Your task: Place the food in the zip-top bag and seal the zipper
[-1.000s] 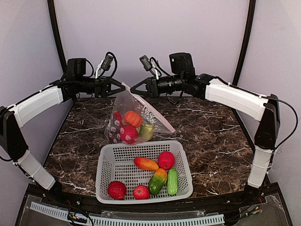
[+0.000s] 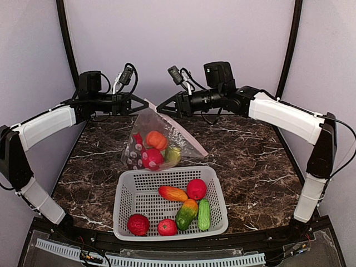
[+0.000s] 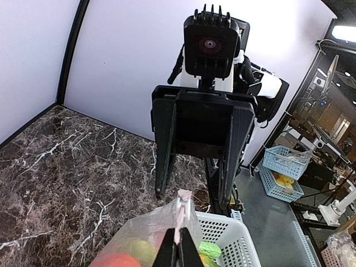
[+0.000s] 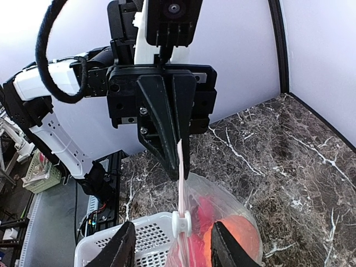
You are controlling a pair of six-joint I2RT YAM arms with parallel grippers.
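A clear zip top bag [image 2: 179,136] hangs tilted above the basket, holding an orange pumpkin-like piece [image 2: 156,140], a red round piece [image 2: 152,158] and a yellow-green one [image 2: 173,154]. My left gripper [image 2: 146,104] is shut on the bag's upper corner, at one end of the pink zipper strip [image 2: 190,142]. On that strip, in the right wrist view, sits a white slider [image 4: 181,223]. My right gripper [image 2: 161,109] is open close to the left one, its fingers [image 4: 119,248] on either side of the strip just below the slider, with gaps at both sides.
Below the bag, a white basket [image 2: 121,206] holds several more play foods, among them a cucumber [image 2: 203,214] and a papaya-like piece [image 2: 186,214]. Bare dark marble tabletop [image 2: 250,172] lies on both sides of the basket.
The right gripper has shifted slightly to the right in the top view. The left gripper holds its place on the bag corner, and the bag has barely moved.
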